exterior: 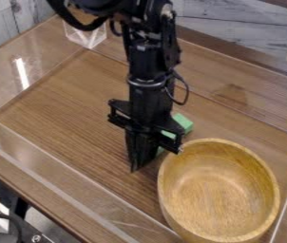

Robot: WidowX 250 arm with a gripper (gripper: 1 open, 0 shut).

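My gripper [139, 152] points down at the middle of the wooden table [57, 114], just left of a tan oval bowl [220, 214]. It looks shut, with nothing visible between its dark fingers. A green block [181, 126] lies behind the gripper's right side, partly hidden by it.
A clear plastic container [86, 28] stands at the back left. The table's left part is open wood, and the back right is clear too. A black cable lies at the lower left edge.
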